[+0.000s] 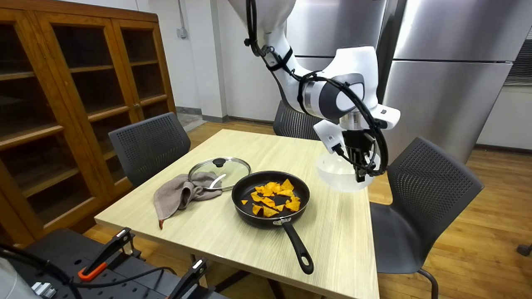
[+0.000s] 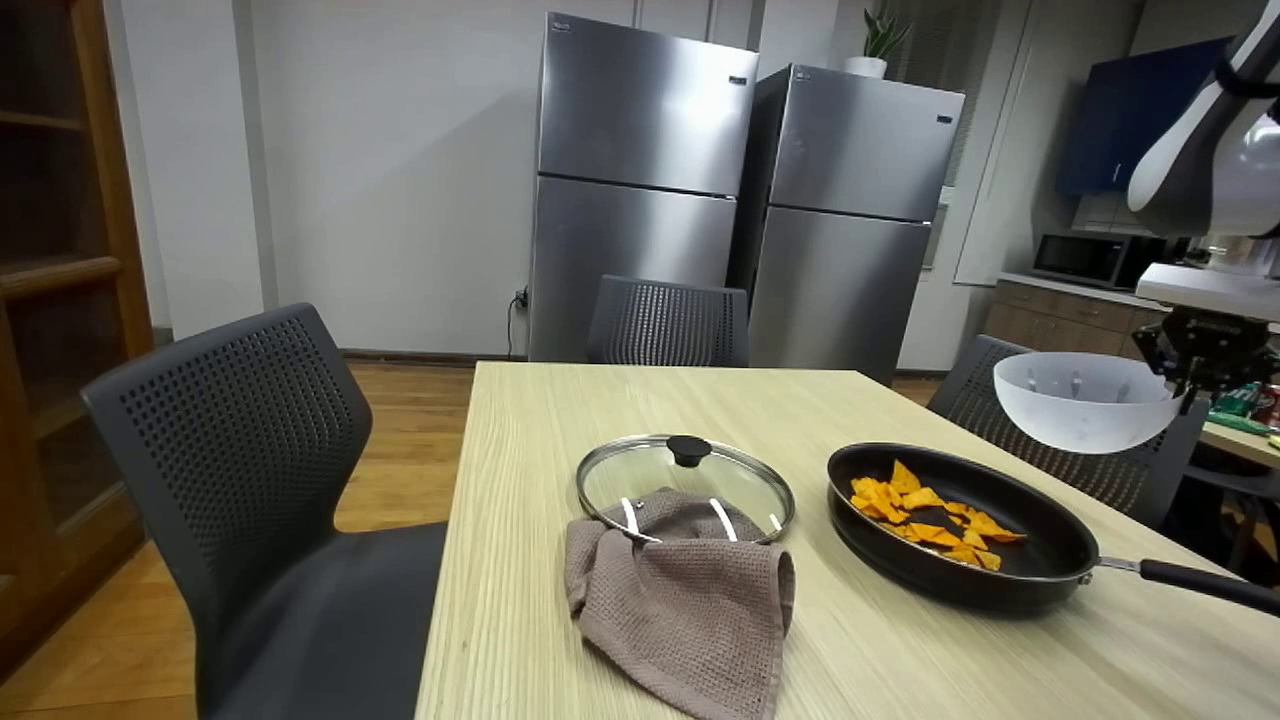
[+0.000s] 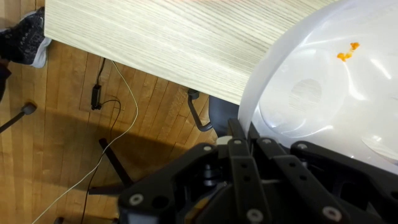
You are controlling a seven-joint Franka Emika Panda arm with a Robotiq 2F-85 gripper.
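Held up over the right side of the table is a translucent white bowl (image 1: pixel 339 174), its rim pinched by my gripper, which is shut on it. In the wrist view the bowl (image 3: pixel 313 78) is empty apart from small orange crumbs (image 3: pixel 349 52). Exterior view 2 has the bowl (image 2: pixel 1080 408) roughly level, its opening facing up, apart from the table. Left of it, a black frying pan (image 1: pixel 272 219) rests on the table with orange chips (image 1: pixel 269 202) lying inside.
A glass lid (image 1: pixel 232 174) lies partly on a crumpled brown towel (image 1: pixel 174 197), left of the pan. The pan's handle (image 1: pixel 299 249) points toward the front right. Chairs (image 1: pixel 424 199) surround the table (image 1: pixel 324 264). Its back middle is clear.
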